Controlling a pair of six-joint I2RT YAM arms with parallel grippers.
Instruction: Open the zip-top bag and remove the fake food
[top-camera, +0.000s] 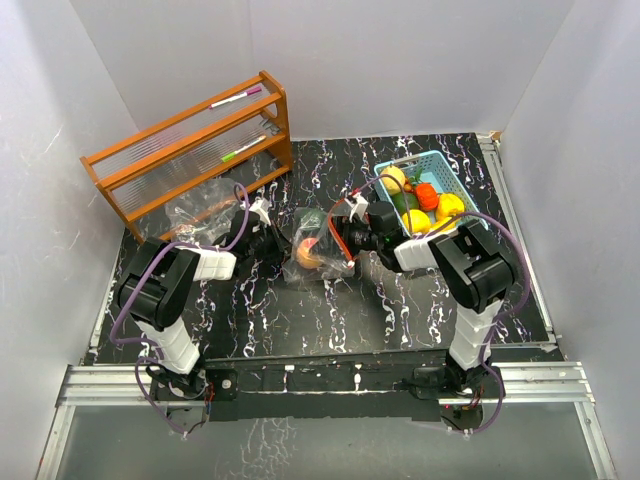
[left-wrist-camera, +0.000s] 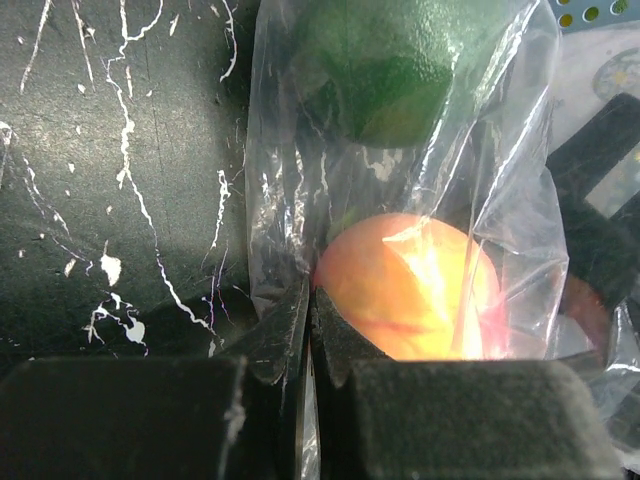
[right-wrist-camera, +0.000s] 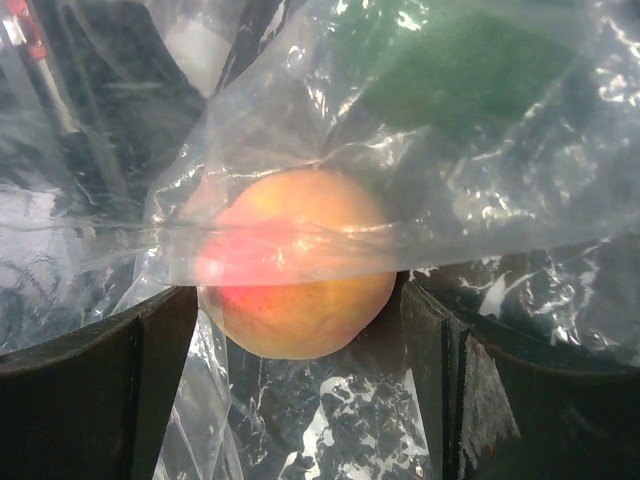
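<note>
The clear zip top bag (top-camera: 325, 270) lies mid-table, its orange zip strip toward the right. A peach (right-wrist-camera: 300, 310) and a green fake food (left-wrist-camera: 380, 70) show inside. My left gripper is shut at the bag's left edge, beside the peach; only bag film shows near its tips. My right gripper is part open at the bag's opening, its fingers on either side of the peach, with film over the fruit's upper half.
A blue basket (top-camera: 470, 195) of fake food stands at the back right. A wooden rack (top-camera: 180, 130) with markers and loose clear plastic (top-camera: 195, 205) are at the left. The front of the table is clear.
</note>
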